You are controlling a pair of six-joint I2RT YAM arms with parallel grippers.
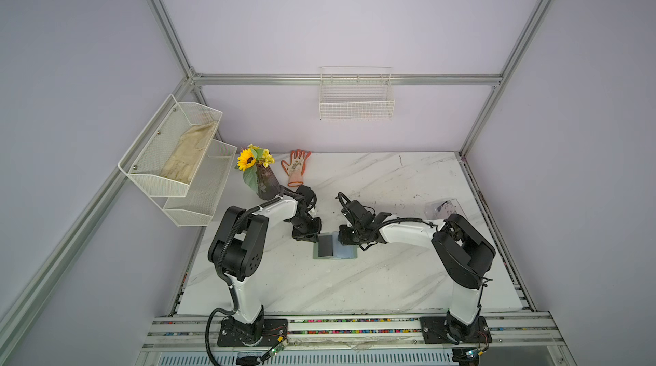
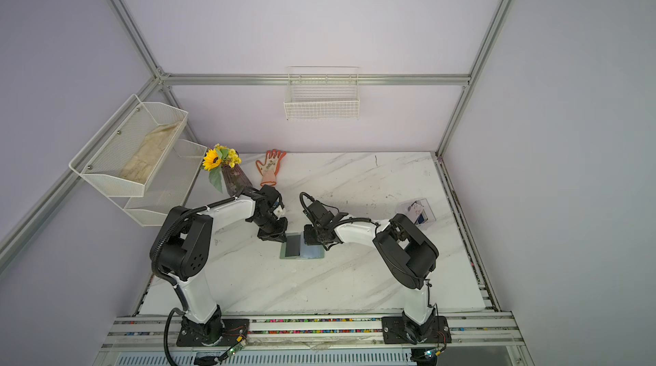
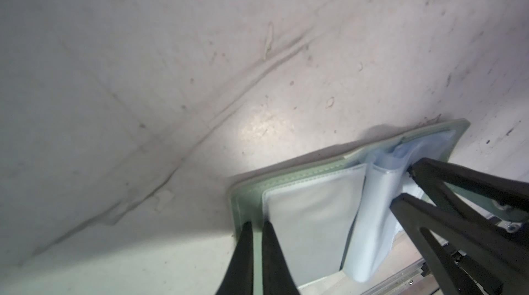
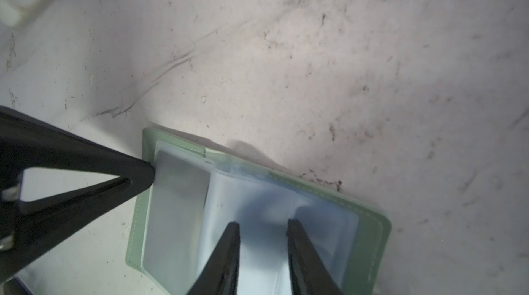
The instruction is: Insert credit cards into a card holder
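An open green card holder [image 1: 325, 247] lies on the marble table, with a grey panel and a translucent blue sleeve section [image 4: 250, 212]. My left gripper is down at the holder's left edge; its fingertips are close together, seemingly at the green cover, and whether they grip it is unclear. My right gripper is over the blue sleeves, its fingers a little apart, with only sleeve visible between them. No credit card can be made out clearly.
A sunflower vase [image 1: 266, 181] and an orange-trimmed glove [image 1: 296, 167] lie at the back left. A clear case [image 2: 414, 212] sits at the right. White wire shelves hang on the walls. The table's front and centre back are mostly clear.
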